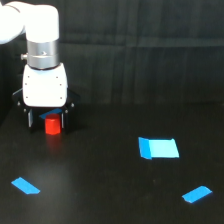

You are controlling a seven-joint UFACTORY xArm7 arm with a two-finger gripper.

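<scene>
A small red cube [53,125] rests on or just above the black table at the left of the camera view. My white gripper [47,121] points straight down over it. The gripper's dark fingers stand apart, one on each side of the cube, so it looks open. A gap shows between the cube and the left finger [30,118]. Contact on the right side is too small to make out.
Blue tape [45,115] shows partly behind the cube. A pale blue square [163,148] lies right of centre, with a blue strip at its left edge. More blue tape lies at front left [25,186] and front right [197,194]. The middle of the table is clear.
</scene>
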